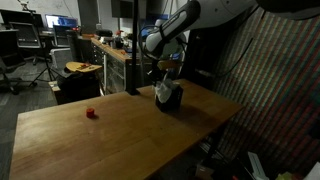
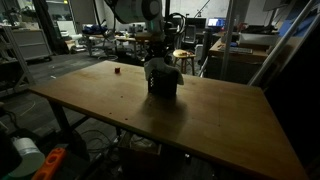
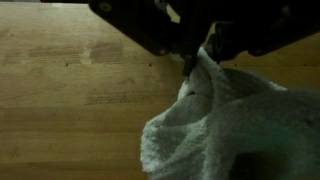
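A pale, fluffy cloth [image 3: 185, 135] is draped over a dark box [image 2: 162, 86] on the wooden table. In the wrist view its peak rises to the dark fingers of my gripper. The fingertips sit close around that peak, but dark shadow hides whether they grip it. From outside, my gripper [image 1: 164, 75] points down directly above the cloth [image 1: 164, 91]. The box's inside is covered from sight by the cloth.
A small red object [image 1: 90, 113] lies apart on the table's [image 1: 95, 145] left part in exterior view 1. Much of the tabletop is bare. A stool and chairs stand behind the table.
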